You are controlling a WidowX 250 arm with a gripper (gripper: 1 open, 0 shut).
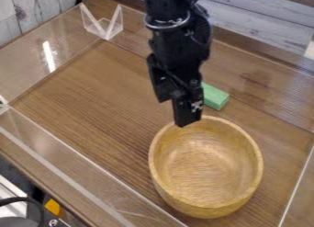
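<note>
The black gripper (173, 100) hangs in the middle of the camera view, open, just above the back rim of a round yellow bowl (205, 171). A green block (214, 97) lies on the wooden table just right of the gripper, partly behind it.
A clear plastic V-shaped stand (103, 25) stands at the back left. Clear plastic edging runs along the left and front of the table (86, 102). The table's left part is free. A small yellow object (51, 207) shows at the lower left corner.
</note>
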